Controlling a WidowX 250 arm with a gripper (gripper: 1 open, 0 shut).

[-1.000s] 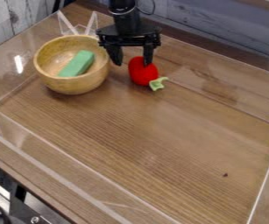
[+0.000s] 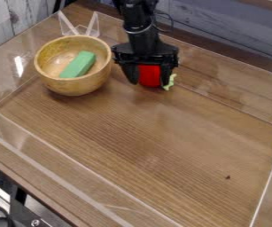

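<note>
My black gripper is lowered over a red object with green leaves, likely a strawberry or similar, near the top centre of the table. The fingers straddle or sit at it; whether they are shut on it cannot be told. To the left, a yellow bowl holds a green oblong object.
The wide wooden table is clear in front and to the right. A wall or raised edge runs along the back, and a dark object lies at the lower left corner.
The gripper has moved forward and down over the red object, which now sits slightly farther back and right, mostly covered by the gripper.
</note>
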